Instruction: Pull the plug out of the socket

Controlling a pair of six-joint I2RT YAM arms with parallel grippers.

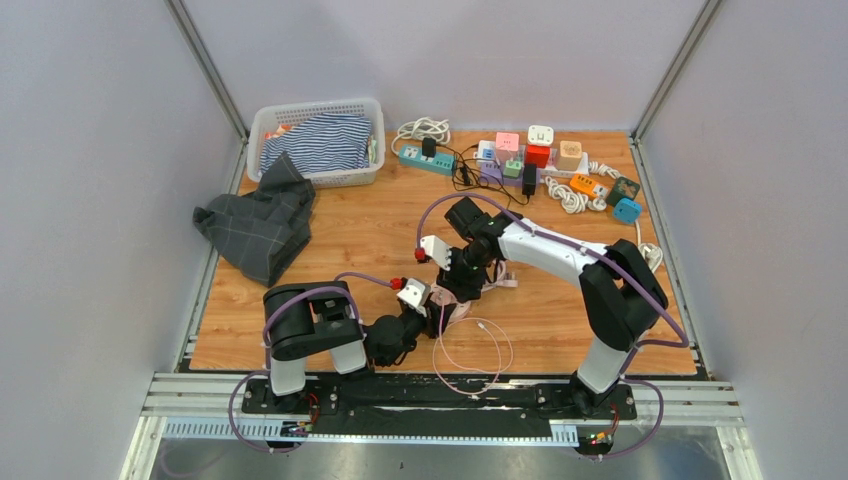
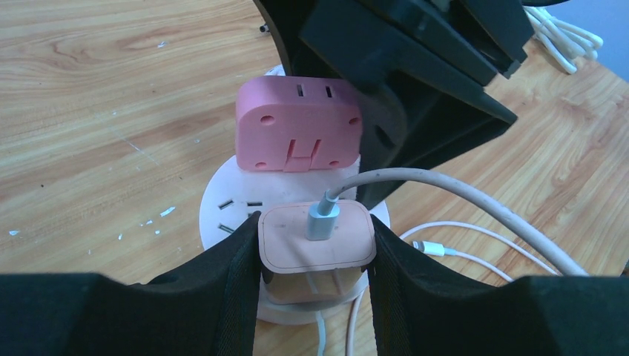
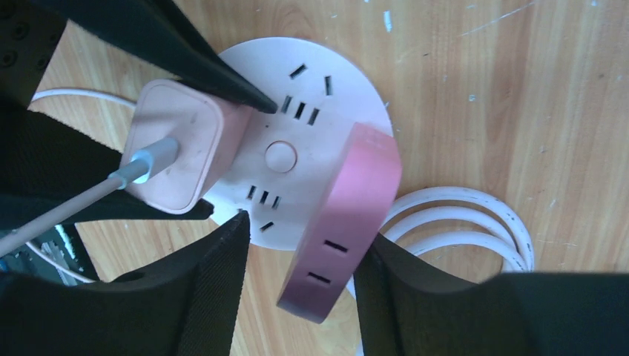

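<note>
A round white-pink socket (image 3: 274, 200) lies on the table at the front centre, carrying two adapters. My left gripper is shut on the pale pink charger (image 3: 170, 185), which has a cable plugged into its top. The darker pink plug (image 2: 297, 119) stands on the socket's far side. My right gripper is around that plug, part open, one finger each side; whether both fingers touch it cannot be told.
Power strips (image 1: 425, 160) and cube adapters crowd the back right. A laundry basket (image 1: 355, 175) and grey cloth (image 1: 250, 230) lie left. Loose cables (image 1: 480, 370) lie front and right of the socket.
</note>
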